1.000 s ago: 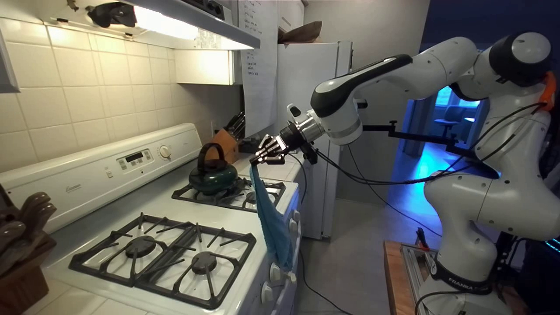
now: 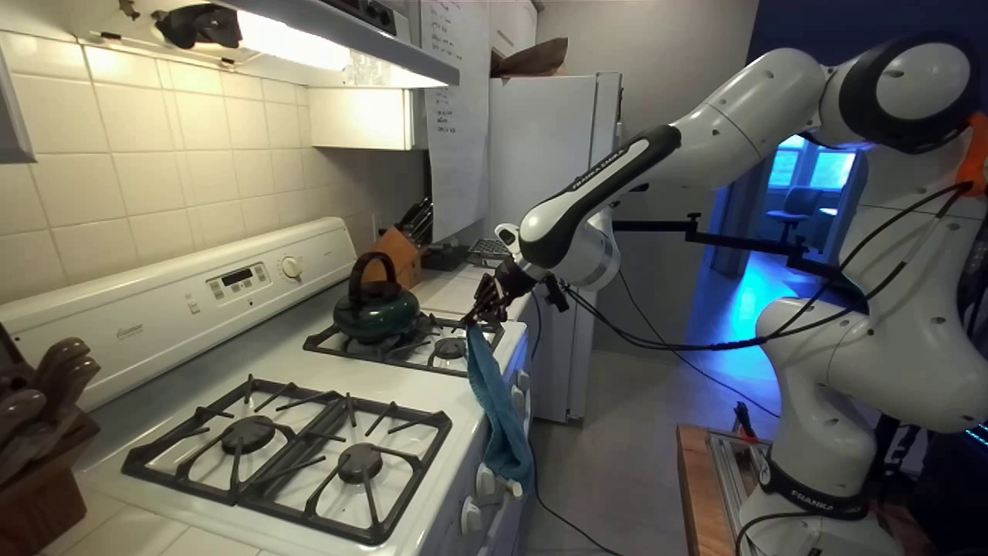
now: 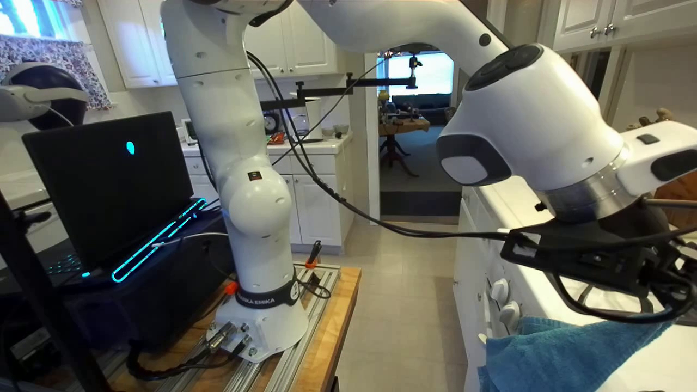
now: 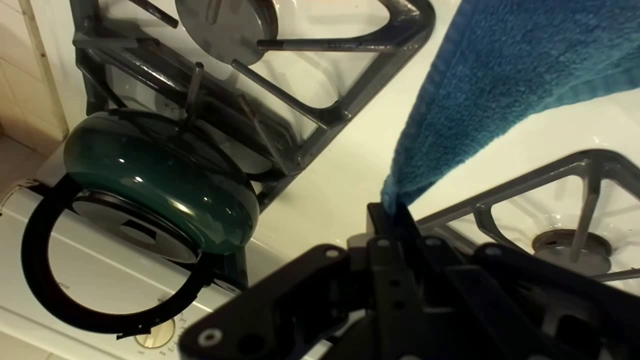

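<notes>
A blue towel (image 2: 497, 398) hangs from my gripper (image 2: 472, 320), draped over the stove's front edge beside the knobs. In the wrist view a pinched corner of the towel (image 4: 480, 90) sits between the fingertips of the gripper, which is shut on it. The cloth spreads from there toward the upper right, above the white stove top (image 4: 324, 186) between the two burner grates. Exterior view 2 shows the towel (image 3: 568, 356) hanging at the front of the stove; the fingertips are hidden there.
A green kettle (image 2: 375, 313) with a black ring handle stands on the far grate, left of the gripper. The near grate (image 2: 287, 454) is empty. Knife blocks stand at the near left (image 2: 46, 445) and beyond the kettle (image 2: 400, 255). Stove knobs (image 2: 470, 516) line the front.
My gripper has moved lower and slightly right, toward the stove's front edge, still holding the towel corner. The towel's hanging part has shifted right and bunched over the edge.
</notes>
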